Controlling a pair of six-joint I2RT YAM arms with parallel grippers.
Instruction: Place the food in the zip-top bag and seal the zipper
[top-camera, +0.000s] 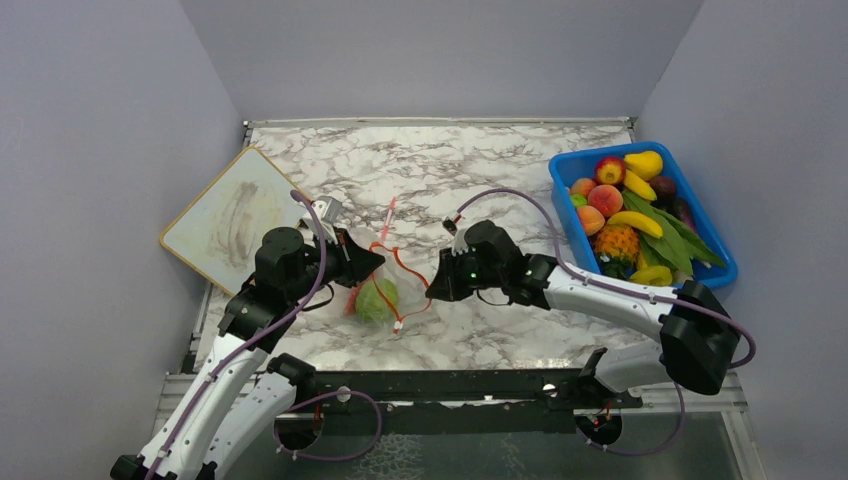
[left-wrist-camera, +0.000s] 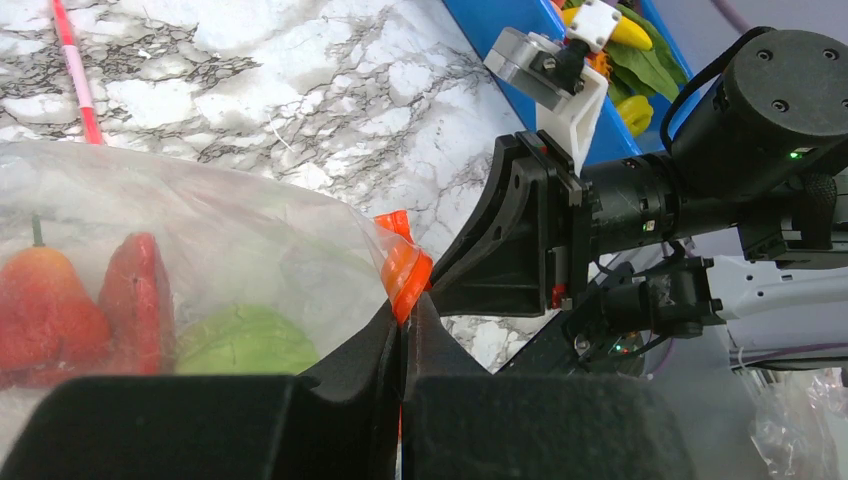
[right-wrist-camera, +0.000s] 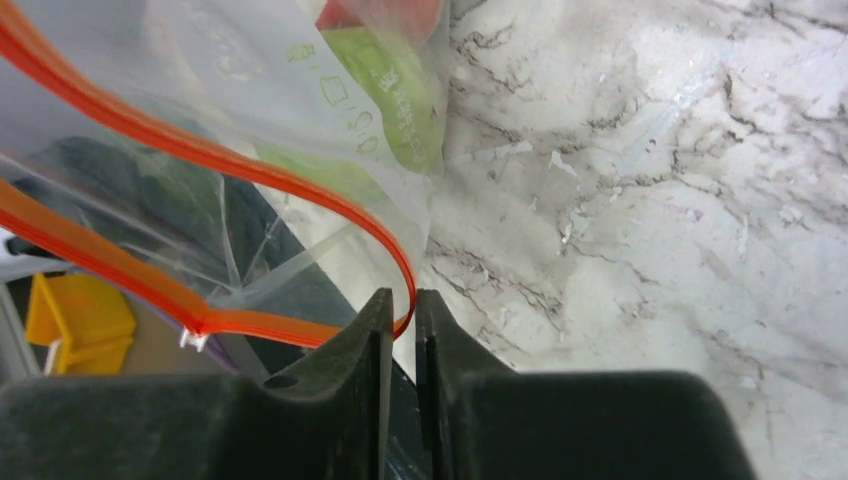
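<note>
The clear zip bag (left-wrist-camera: 230, 230) lies on the marble table holding a red pear (left-wrist-camera: 45, 310), another red item (left-wrist-camera: 135, 300) and something green (top-camera: 378, 300). Its orange zipper rim (right-wrist-camera: 260, 175) forms an open loop with a white slider (right-wrist-camera: 195, 338). My left gripper (top-camera: 378, 261) is shut on the bag's orange rim at one side. My right gripper (top-camera: 432, 293) is shut on the curved end of the orange rim at the other side.
A blue bin (top-camera: 563, 185) full of fruit and vegetables stands at the right. A board (top-camera: 215, 210) leans at the left, and a pink marker (left-wrist-camera: 75, 70) lies behind the bag. The back-centre table is clear.
</note>
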